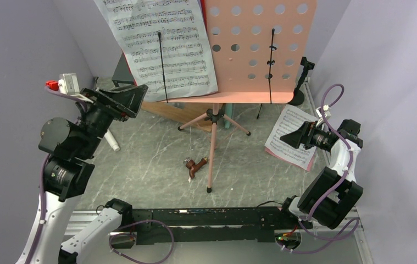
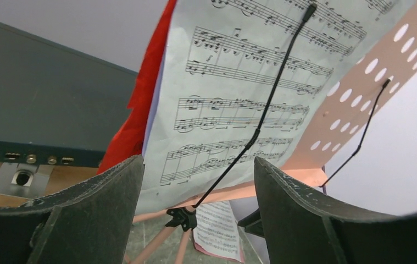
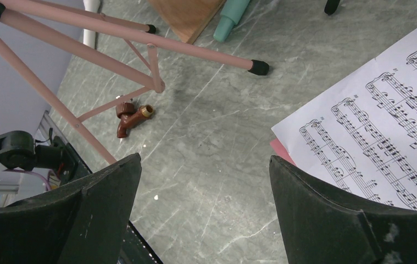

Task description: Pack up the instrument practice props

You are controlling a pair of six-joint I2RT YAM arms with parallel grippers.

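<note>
On the pink music stand (image 1: pixel 239 66), the printed sheet music (image 1: pixel 165 55) leans at the left with a red backing (image 2: pixel 123 132) behind it. A black page-holder arm (image 2: pixel 258 129) crosses its face. My left gripper (image 1: pixel 142 94) is beside the sheet's lower left edge, its fingers apart and nothing held. Another music sheet (image 3: pixel 371 132) with a pinkish-red edge lies on the floor at the right. Over that sheet in the top view, my right gripper (image 1: pixel 285 140) has its fingers spread with nothing between them.
The stand's tripod legs (image 1: pixel 212 154) spread over the grey floor (image 1: pixel 250 170). A brown pipe-like piece (image 1: pixel 196 166) lies near one leg. Behind are a dark box-like panel (image 2: pixel 46 93) and a teal cylinder (image 3: pixel 232 19). A white tube (image 1: pixel 112 141) lies at the left.
</note>
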